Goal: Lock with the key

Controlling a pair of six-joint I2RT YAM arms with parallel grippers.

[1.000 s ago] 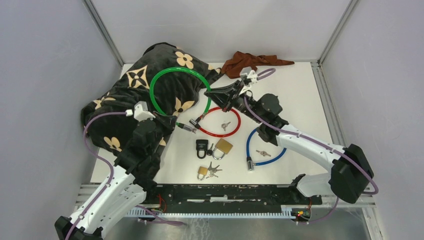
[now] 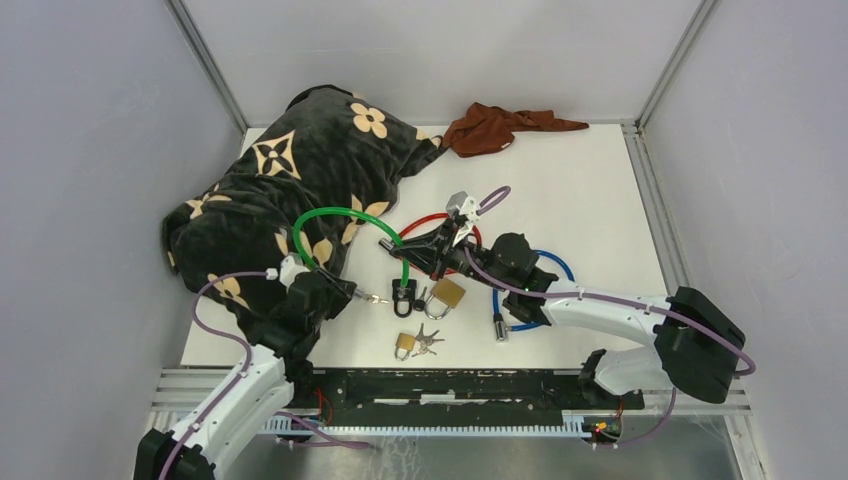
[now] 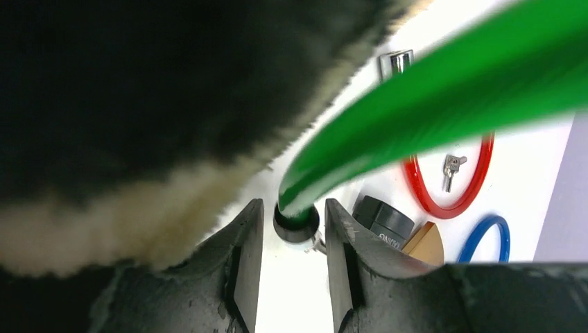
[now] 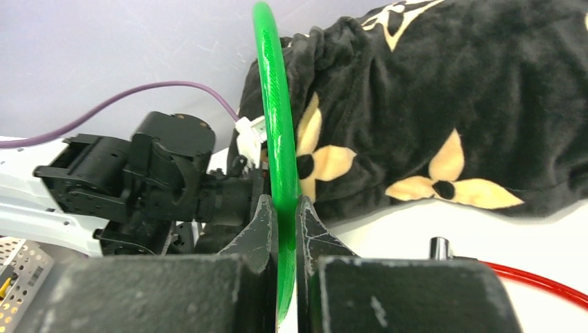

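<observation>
The green cable lock (image 2: 345, 211) arches above the table between my two arms. My right gripper is shut on the green cable (image 4: 274, 97), whose free end hangs below it in the top view. On the other side, my left gripper stands part open around the lock's dark-collared end (image 3: 297, 225), with slim gaps showing beside both fingertips. Past the left gripper in the top view, the lock's metal barrel and a small key (image 2: 377, 300) stick out over the table; whether the key sits in the barrel is too small to tell.
A dark flowered blanket (image 2: 330, 150) fills the left. Below the arms lie a black padlock (image 2: 403, 297), a brass padlock (image 2: 446, 293), a smaller padlock (image 2: 405, 345) and keys (image 2: 427, 340). A red cable lock (image 3: 449, 211) and a blue one (image 2: 560, 262) lie farther right.
Both grippers have come down toward the table's front edge, the right one also leftward. The green loop has moved with them, its barrel dropping nearer the black padlock.
</observation>
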